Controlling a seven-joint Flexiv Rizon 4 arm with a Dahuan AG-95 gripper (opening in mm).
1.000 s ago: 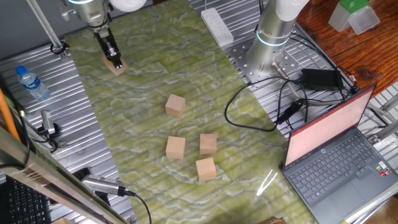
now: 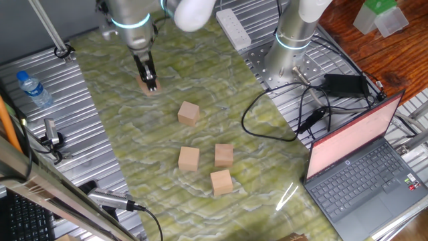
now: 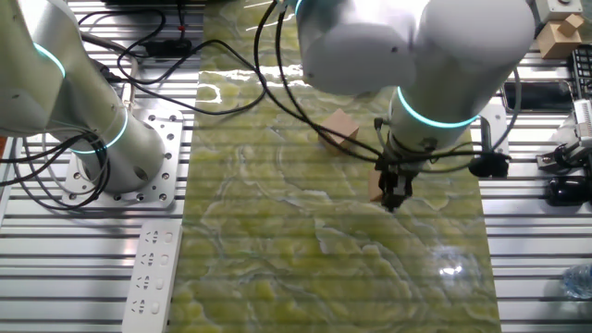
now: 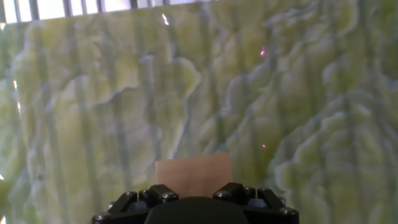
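A pale wooden cube [image 2: 142, 84] is carried at the far left part of the green marbled mat, with my gripper [image 2: 152, 86] shut on it. In the wrist view the held cube [image 4: 194, 174] shows between the two black fingers; its lower part is hidden by the gripper. Exterior view 2 shows only a sliver of this cube [image 3: 375, 187] behind the fingers. Nearest to my gripper on the mat lies a loose cube [image 2: 188, 114]. Farther toward the front are three more: one on the left [image 2: 188, 158], one on the right [image 2: 223, 155] and one in front [image 2: 221, 182].
My arm's base [image 2: 287, 57] stands right of the mat, beside a power strip [image 2: 233, 29]. Black cable [image 2: 257, 137] loops over the mat's right edge near a laptop [image 2: 358, 167]. A water bottle [image 2: 35, 90] stands left. Bare mat surrounds the cubes.
My gripper and the cube in it have moved right and toward the front of the mat, nearer to the loose cubes. Those loose cubes have stayed put.
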